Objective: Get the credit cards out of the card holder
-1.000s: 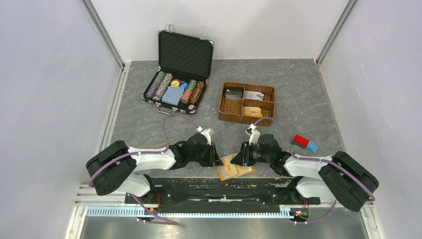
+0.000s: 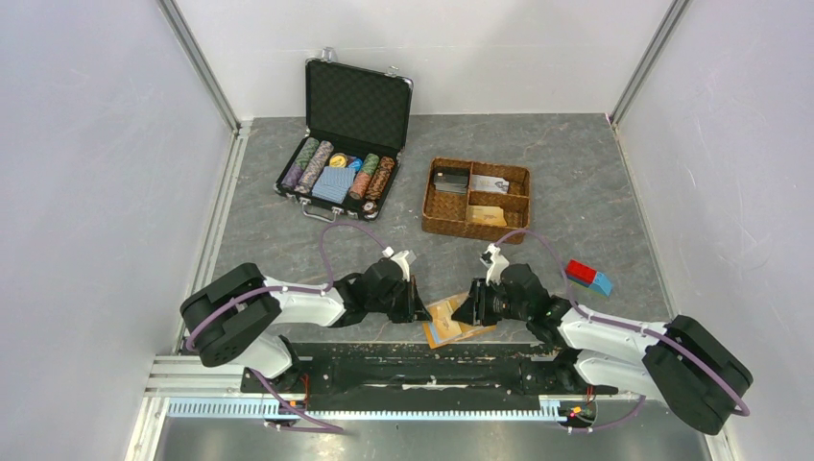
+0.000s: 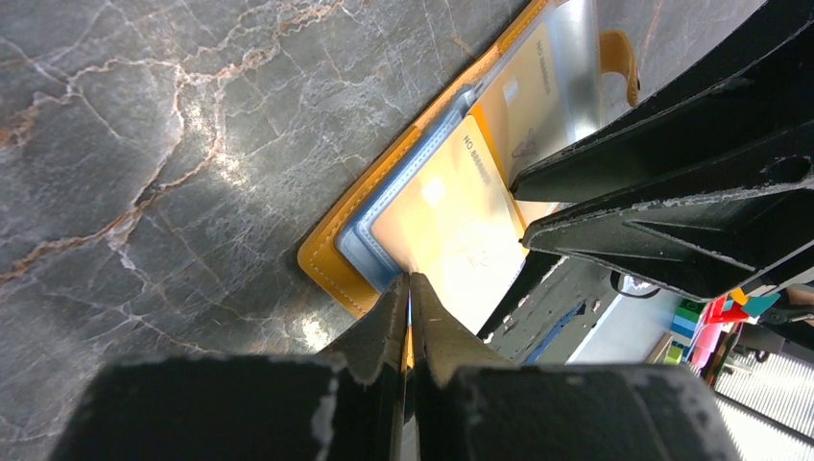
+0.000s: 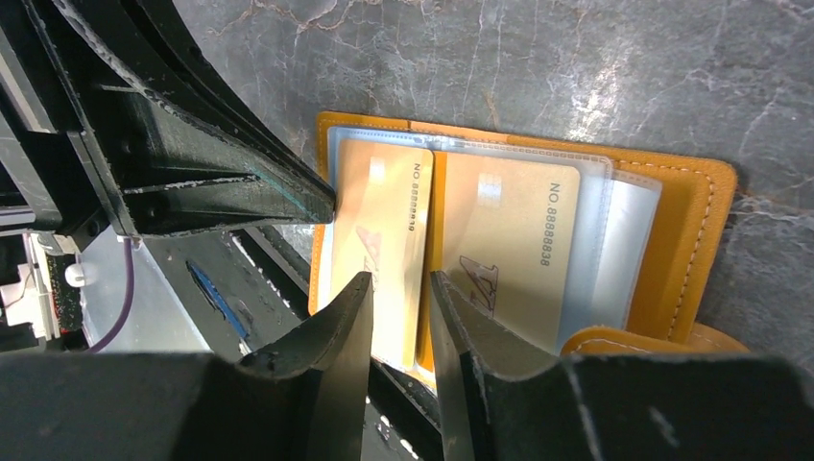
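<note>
The tan card holder (image 2: 444, 338) lies unfolded on the table near the front edge, between my two grippers. Two gold cards, the right card (image 4: 514, 240) and the left card (image 4: 379, 230), sit in its clear sleeves. At the holder's left end is my left gripper; its fingertips are almost together, and whether they pinch the sleeve edge is unclear. My right gripper is slightly open over the strip between the cards, its fingers apart with no card visibly held. A white card edge (image 4: 629, 240) shows under the right sleeve.
A wicker basket (image 2: 448, 229) with several compartments stands behind the holder. To its left is an open chip case (image 2: 358, 101). Red and blue blocks (image 2: 582, 273) lie at the right. Table between basket and holder is clear.
The card holder has shifted slightly to the right. Both forearms have swung a little to the right, and my right gripper has moved slightly right with the holder.
</note>
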